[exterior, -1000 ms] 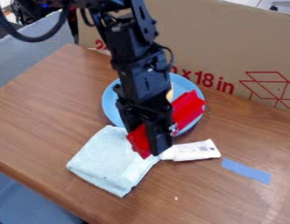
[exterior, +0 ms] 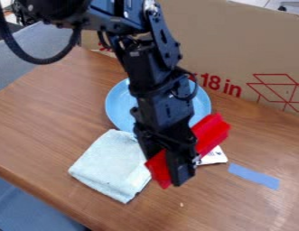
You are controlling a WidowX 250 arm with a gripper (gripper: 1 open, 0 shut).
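Note:
The black gripper [exterior: 178, 159] of my arm is low over the table, shut on a red object [exterior: 210, 134] that shows on both sides of it. The object is tilted, reaching from below the fingers up to the right; its middle is hidden by the gripper. A white packet or tube [exterior: 214, 157] lies behind it, mostly covered. A folded pale cloth [exterior: 106, 167] lies just left of the gripper. A blue plate [exterior: 119, 106] sits behind the arm, partly hidden by it.
A cardboard box [exterior: 248, 50] stands along the back. A strip of blue tape [exterior: 253, 177] is on the table at right. The wooden table [exterior: 43, 126] is clear at left and front right, with its edge at lower left.
My gripper and the red object have moved right and down, away from the cloth and across the white packet, covering more of it.

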